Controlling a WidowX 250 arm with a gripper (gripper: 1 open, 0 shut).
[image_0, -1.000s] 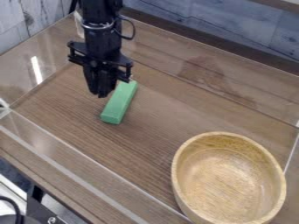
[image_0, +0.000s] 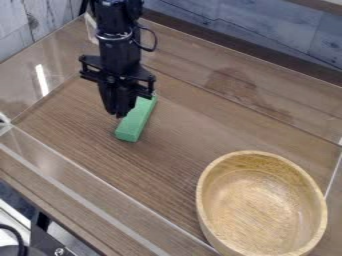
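Note:
The black robot arm reaches down from the upper left of the camera view, its gripper (image_0: 123, 106) low over the wooden table, just left of a green rectangular object (image_0: 136, 121). The green object lies flat, its upper end close to the fingers. Whether the fingers are open or shut is too small to tell.
A large, empty tan bowl (image_0: 261, 205) stands at the lower right. The middle and upper right of the wooden table (image_0: 227, 100) are clear. Cables lie off the table's edge at the lower left.
The gripper has shifted slightly and sits a little lower toward the green object, which looks nearly in the same place.

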